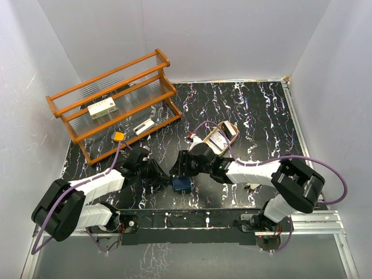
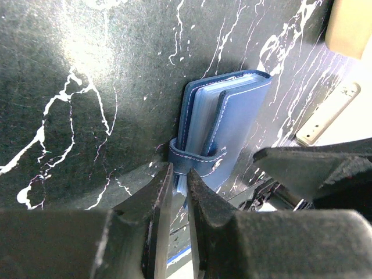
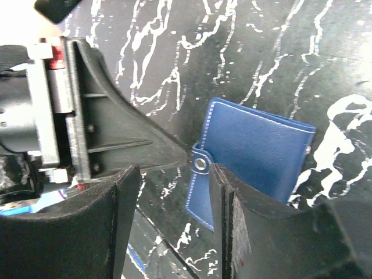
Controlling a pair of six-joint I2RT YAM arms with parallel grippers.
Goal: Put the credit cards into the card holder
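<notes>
A blue card holder (image 1: 181, 185) with a strap and snap lies on the marble table. In the left wrist view cards show inside the holder (image 2: 237, 113). My left gripper is shut, its tips at the holder's strap end; in the right wrist view its dark tip touches beside the snap. My right gripper (image 1: 181, 163) is just above the holder (image 3: 258, 151); in the right wrist view its fingers stand part open, with the holder's strap and snap visible between them.
A tray (image 1: 210, 139) with card-like items stands behind the right arm. A wooden rack (image 1: 133, 109) with boxes fills the back left. A small light object (image 1: 251, 186) lies at the right. The back-right table corner is clear.
</notes>
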